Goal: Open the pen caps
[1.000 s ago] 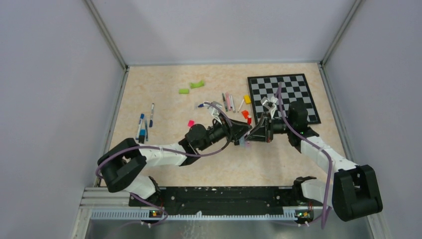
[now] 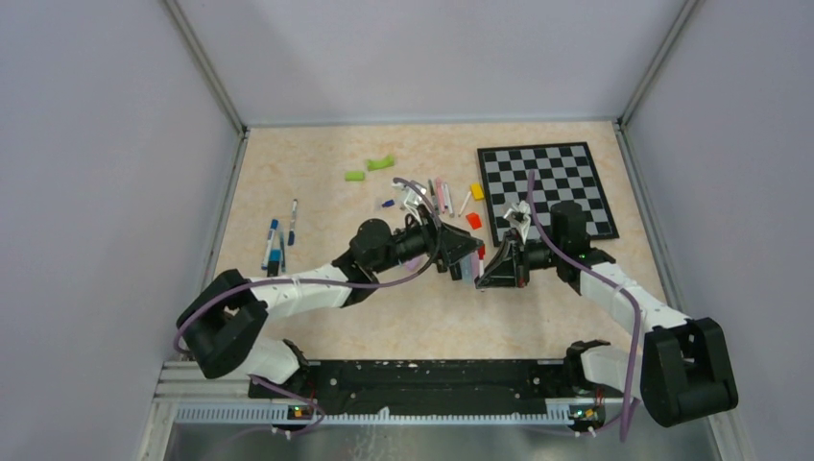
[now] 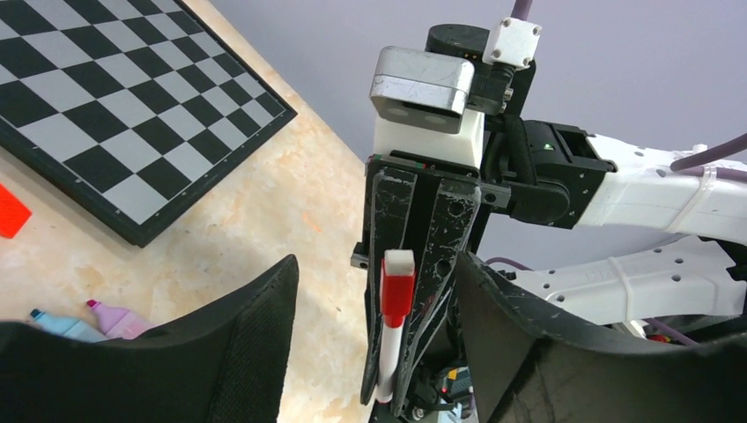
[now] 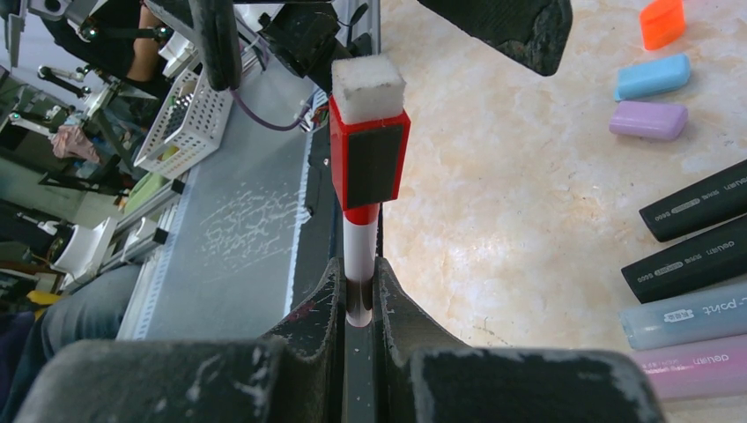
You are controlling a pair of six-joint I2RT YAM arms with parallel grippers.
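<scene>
A white pen with a red cap and a pale eraser-like block at its upper end stands nearly upright. My right gripper is shut on its white barrel low down. In the left wrist view, the fingers of my left gripper stand apart, with the red end appearing between them. From the right wrist view, those two dark fingertips are on either side of the pen's top, a gap showing on each side. From the top view, the left gripper hides the nearby tabletop.
A black-and-white checkered board lies behind the right arm. Black markers and a pink marker rest close by. Blue pens lie at the left, several thin pens behind. The front table area is clear.
Over the last second, my left gripper has drawn back slightly to the left. The right gripper has shifted slightly.
</scene>
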